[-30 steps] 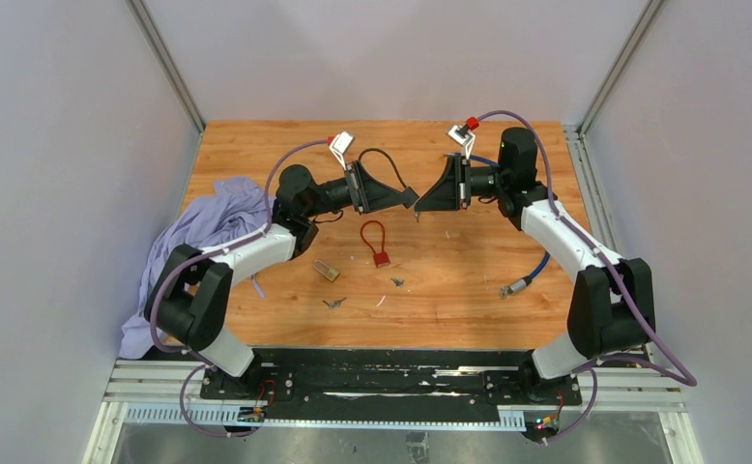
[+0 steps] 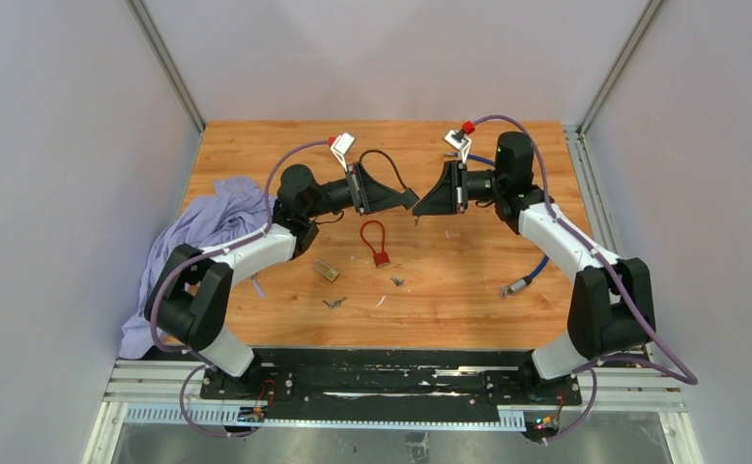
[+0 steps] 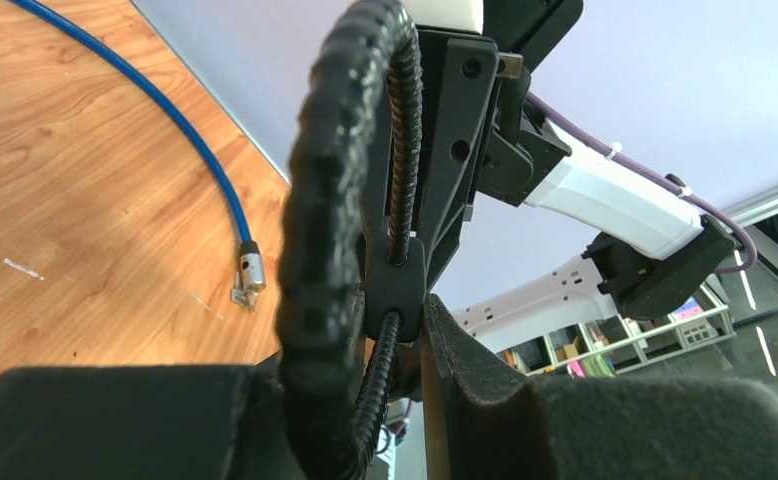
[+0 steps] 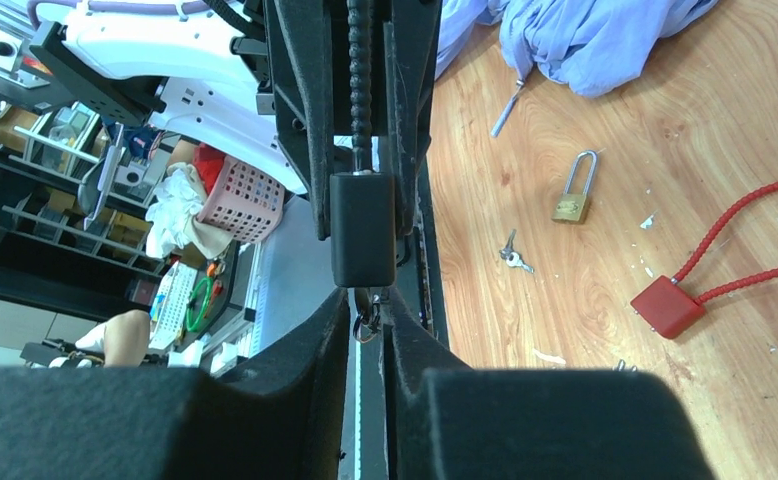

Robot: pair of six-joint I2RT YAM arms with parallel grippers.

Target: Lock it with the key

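Observation:
Above the table's middle, my left gripper (image 2: 401, 198) is shut on a black cable lock (image 2: 410, 197), whose body (image 3: 395, 280) and looped cable (image 3: 325, 250) fill the left wrist view's centre. My right gripper (image 2: 422, 206) faces it from the right, very close. In the right wrist view, a small metal key with a ring (image 4: 363, 315) is at the lock's lower end, between or just beyond the right fingertips. Whether it is gripped, and how far it is in the lock, I cannot tell.
A brass padlock (image 2: 326, 270), red cable lock (image 2: 382, 259) and loose keys (image 2: 333, 303) lie on the wooden table (image 2: 449, 309). A blue cable lock (image 2: 519, 285) lies at right, purple cloth (image 2: 193, 232) at left.
My right gripper has shifted very slightly down and left in the top view, toward the lock. The left arm looks unchanged.

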